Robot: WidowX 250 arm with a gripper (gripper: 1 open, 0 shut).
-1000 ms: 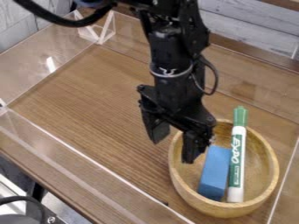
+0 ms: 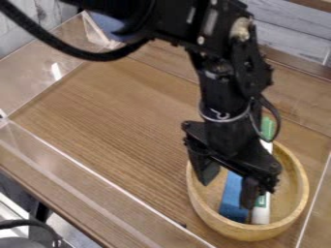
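My black gripper (image 2: 233, 165) hangs open over a round tan bowl (image 2: 207, 218) at the lower right, its fingers low inside or just above the bowl. Under it, a blue block (image 2: 233, 201) and a white marker (image 2: 260, 208) lie in the bowl, both partly hidden by the gripper. The marker's green cap (image 2: 268, 130) shows behind the gripper at the right. Whether the fingers touch either object is hard to tell.
The wooden table (image 2: 104, 126) is clear to the left of the bowl. Clear plastic edging runs along the left and front, and a pale wall stands at the back right.
The gripper has moved right and down over the bowl, now covering much of the blue block and the marker, which were in fuller view before.
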